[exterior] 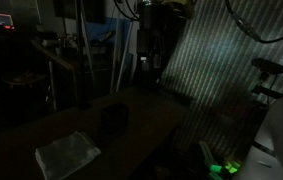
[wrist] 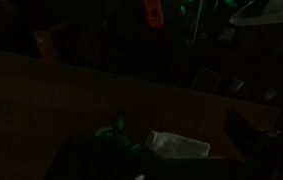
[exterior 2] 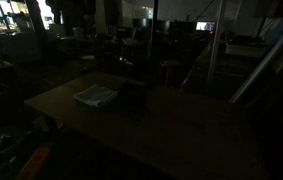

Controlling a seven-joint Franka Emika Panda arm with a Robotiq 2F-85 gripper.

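Observation:
The scene is very dark. A pale, flat, folded-looking item, cloth or paper (exterior: pixel 68 155), lies on the brown table (exterior 2: pixel 186 130). Beside it stands a small black box-like object (exterior: pixel 113 118), also a dim shape (exterior 2: pixel 132 98) in exterior view 2. My gripper (exterior: pixel 148 64) hangs above the table, apart from both things, beyond the black object in exterior view 1. In the wrist view, the pale item (wrist: pixel 178 145) shows near the bottom, between dark shapes that look like my fingers (wrist: pixel 243 133). They stand open, and I see nothing held.
A corrugated wall (exterior: pixel 216 70) rises near the arm. Beyond the table edge, an orange object (wrist: pixel 154 13) shows in the wrist view. Cluttered desks and a lit screen (exterior 2: pixel 205 27) fill the background.

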